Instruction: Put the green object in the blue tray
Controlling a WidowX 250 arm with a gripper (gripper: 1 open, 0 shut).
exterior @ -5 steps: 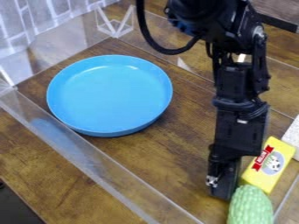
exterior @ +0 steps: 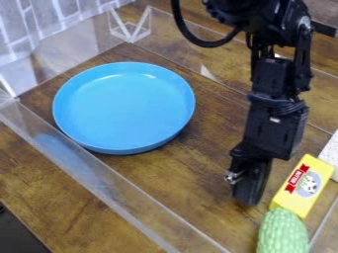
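The green object (exterior: 282,233) is pale green with a bumpy surface, lying at the bottom right and partly cut off by the frame edge. A round blue tray (exterior: 125,107) rests at the left of the wooden surface, empty. My black gripper (exterior: 244,188) points down between the two, low over the wood, up and left of the green object and apart from it. Its fingertips are dark and close together, so how far apart they stand is unclear. Nothing green shows at them.
A yellow box (exterior: 302,188) with a red and white label lies just above the green object, close to the gripper's right side. A clear wall (exterior: 99,178) runs diagonally along the left and front. A white item (exterior: 330,158) sits at the right edge. Bare wood separates tray and gripper.
Over the last second the gripper's tip has moved up the picture, away from the green object. Tray, yellow box and green object have stayed in place.
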